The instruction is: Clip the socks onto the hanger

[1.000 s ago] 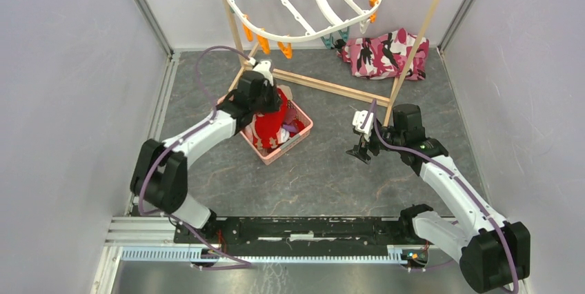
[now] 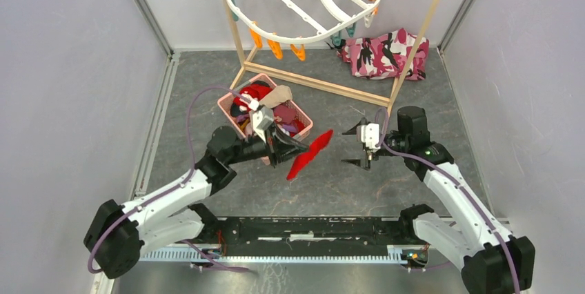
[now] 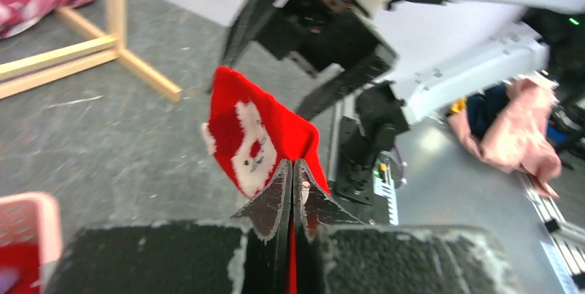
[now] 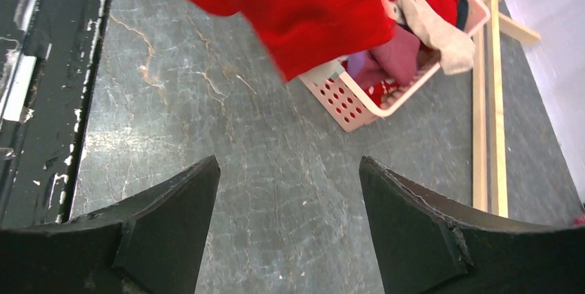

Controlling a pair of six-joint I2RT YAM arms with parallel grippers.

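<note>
A red sock [image 2: 310, 156] with a white animal pattern hangs from my left gripper [image 2: 303, 146], which is shut on it. In the left wrist view, the sock [image 3: 255, 132] rises beyond the pinched fingertips, its white figure facing me. Across a small gap to the right, my right gripper [image 2: 350, 148] stands open toward the sock with nothing between its fingers. The right wrist view shows the sock [image 4: 303, 18] blurred, ahead of the spread fingers [image 4: 183, 204]. Above the far side hangs the white oval hanger [image 2: 286, 38], with orange and teal clips around its rim.
The pink basket [image 2: 303, 113] of socks sits under and behind my left arm. The wooden stand [image 2: 324, 85] spans the back. A pink camouflage bundle [image 2: 383, 56] lies at the back right. Floor in front of the grippers is clear.
My left gripper has lifted the red sock out of the basket and carried it right and forward. My right gripper has turned toward it and opened. The hanger has swung slightly.
</note>
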